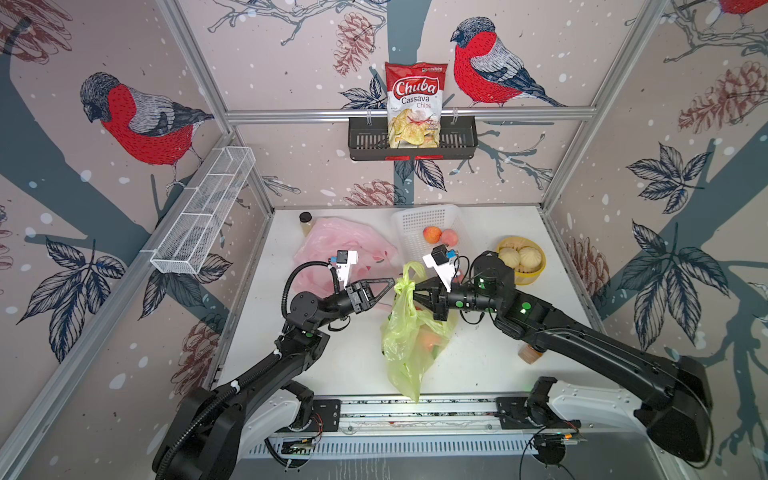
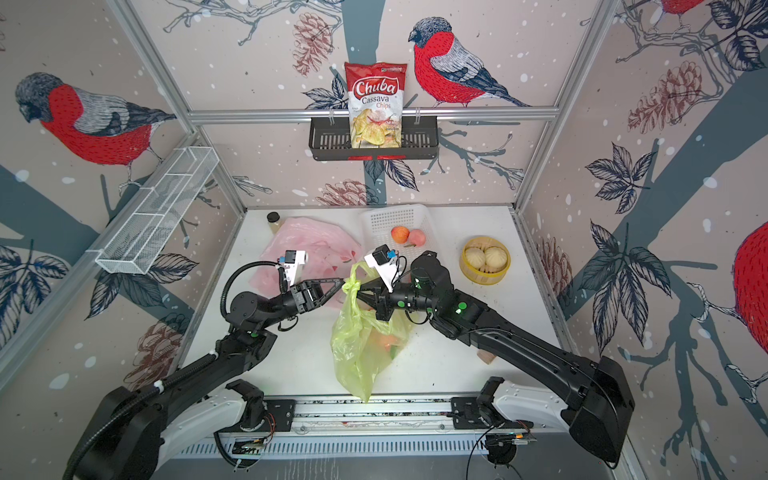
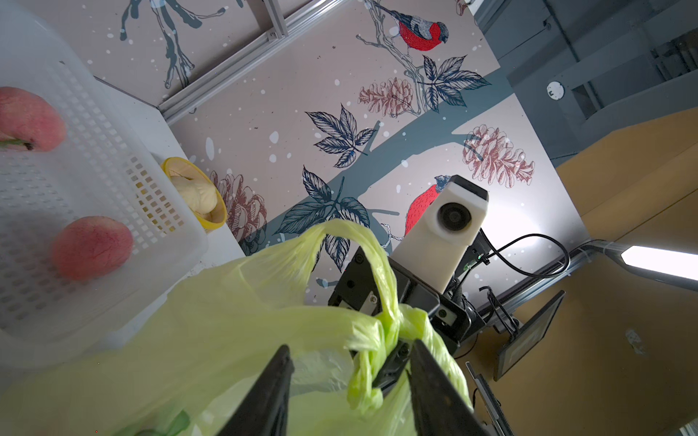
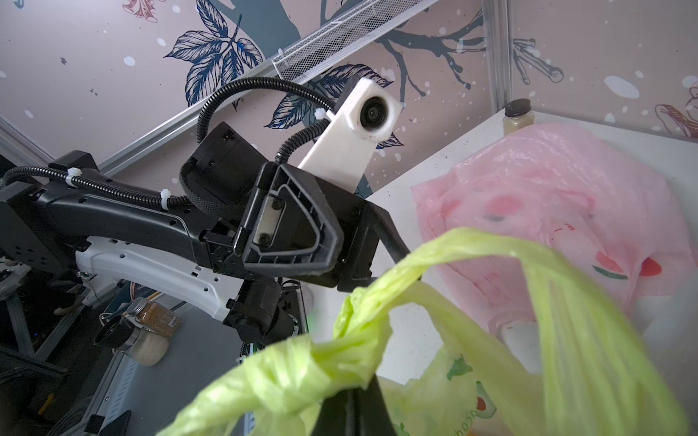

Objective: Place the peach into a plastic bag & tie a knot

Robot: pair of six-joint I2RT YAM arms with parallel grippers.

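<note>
A yellow-green plastic bag (image 1: 416, 360) hangs with a knotted top (image 4: 320, 359) from my right gripper (image 1: 424, 292), which is shut on it. An orange-pink fruit (image 1: 429, 339) shows through the lower bag, resting at table level. My left gripper (image 1: 389, 285) faces the knot from the left, part open, with its tips just short of the bag and nothing clearly between them. In the left wrist view its two dark fingers show blurred either side of the knot, which is beyond them.
A white basket (image 1: 412, 220) with three fruits stands at the back centre, a pink bag (image 1: 336, 240) at back left beside a jar (image 2: 273, 222). A yellow steamer (image 1: 520, 260) with buns is at right, a chips bag (image 1: 414, 104) on the rear shelf.
</note>
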